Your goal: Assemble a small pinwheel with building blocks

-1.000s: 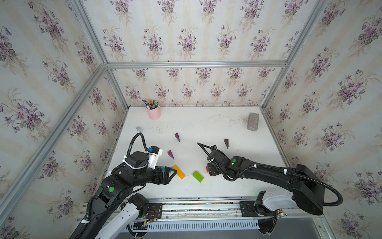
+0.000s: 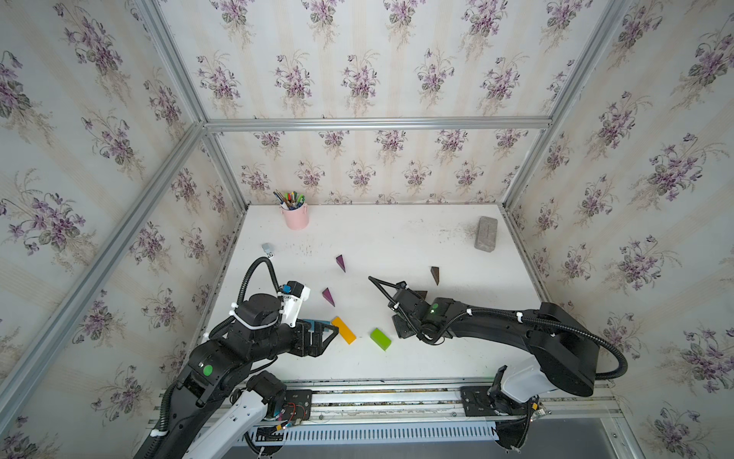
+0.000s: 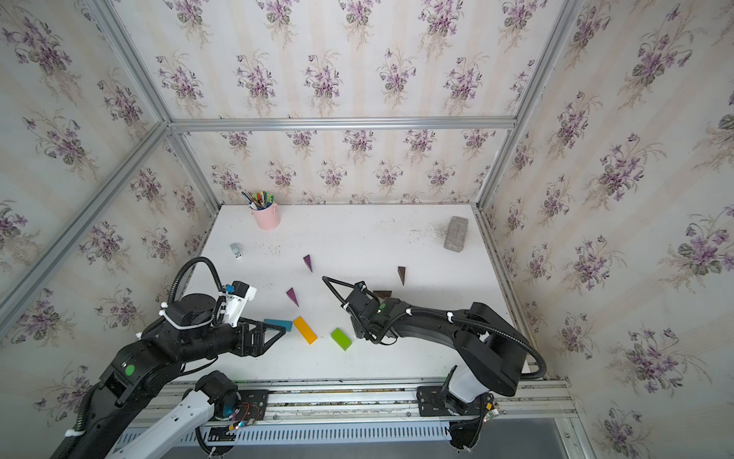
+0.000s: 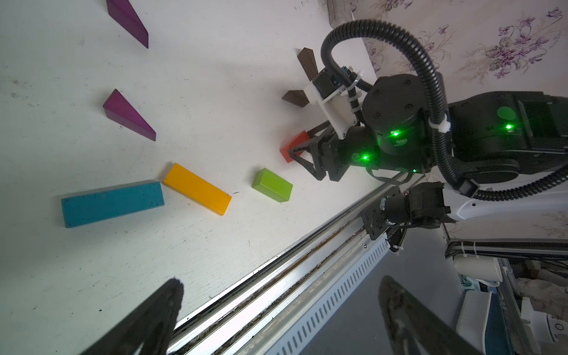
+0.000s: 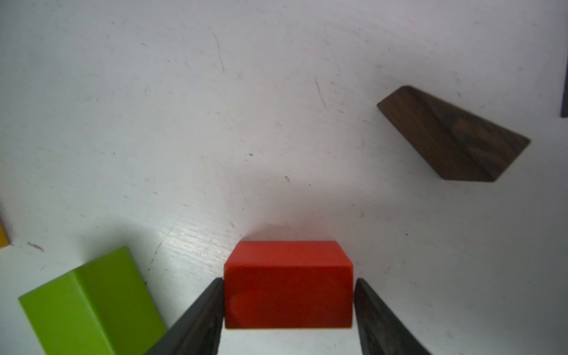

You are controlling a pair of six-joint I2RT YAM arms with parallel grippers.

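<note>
The red block (image 5: pixel 288 295) sits between the two fingers of my right gripper. One fingertip lies close along each side; whether both press on it cannot be told. In the left wrist view the same red block (image 4: pixel 294 145) shows at that gripper's tips. My left gripper is open and empty, held above the table's left front. Below it lie a blue block (image 4: pixel 112 204), an orange block (image 4: pixel 197 189) and a green block (image 4: pixel 272 184). Purple wedges (image 4: pixel 130 115) (image 4: pixel 128 22) and dark brown wedges (image 4: pixel 307 63) (image 4: pixel 295 98) lie farther back.
A pink pen cup (image 2: pixel 296 217) stands at the back left, with a small pale object (image 2: pixel 267 249) in front of it. A grey block (image 2: pixel 485 234) lies at the back right. The table's middle rear is clear. Metal rails (image 2: pixel 382 386) run along the front edge.
My right arm has moved left over the red block, which it now hides in the top left view. The left arm and the other blocks have stayed in place.
</note>
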